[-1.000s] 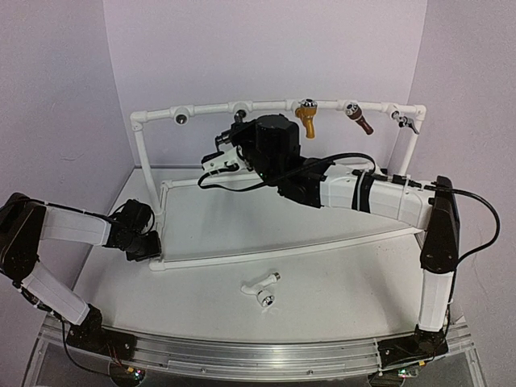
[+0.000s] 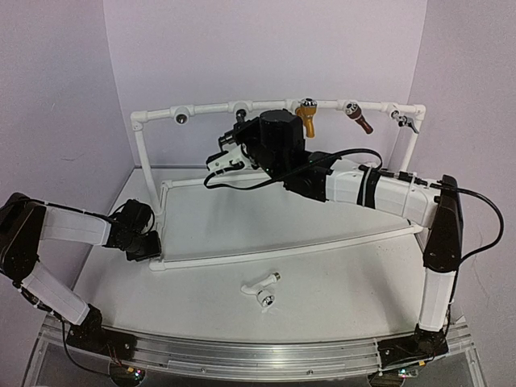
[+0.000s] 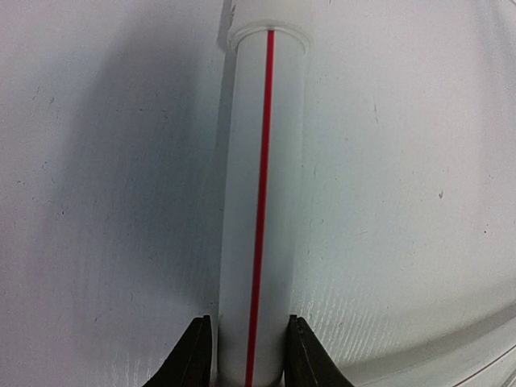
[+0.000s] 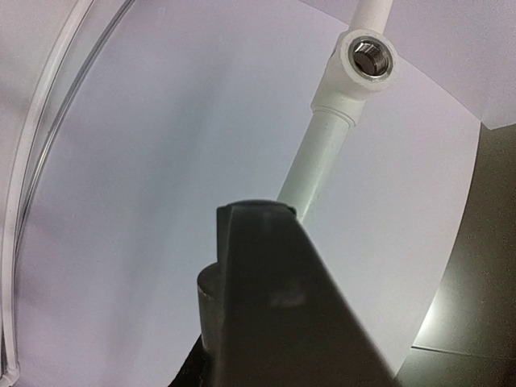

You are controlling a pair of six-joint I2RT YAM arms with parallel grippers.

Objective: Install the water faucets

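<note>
My left gripper is shut on a white pipe [image 3: 262, 177] with a red stripe, one black finger against each side. In the top view the left gripper [image 2: 151, 244] sits at the frame's lower left corner. My right gripper [image 2: 232, 139] is up at the second fitting of the top pipe, where a dark faucet-like piece [image 2: 241, 115] shows. A large dark grey shape [image 4: 282, 298] fills the middle of the right wrist view and hides the fingers' contact. Left of it on the top pipe is an empty fitting [image 2: 181, 118]. A white faucet [image 2: 260, 290] lies on the table.
An orange-handled faucet [image 2: 306, 117], a brown-handled one [image 2: 359, 118] and a silver one [image 2: 405, 120] sit along the top pipe to the right. A lower pipe [image 2: 282, 247] crosses the table in front. Bare table surrounds the white faucet.
My right gripper and forearm have shifted slightly to the right and up in the top view. The left arm, the frame and the white faucet have kept their places.
</note>
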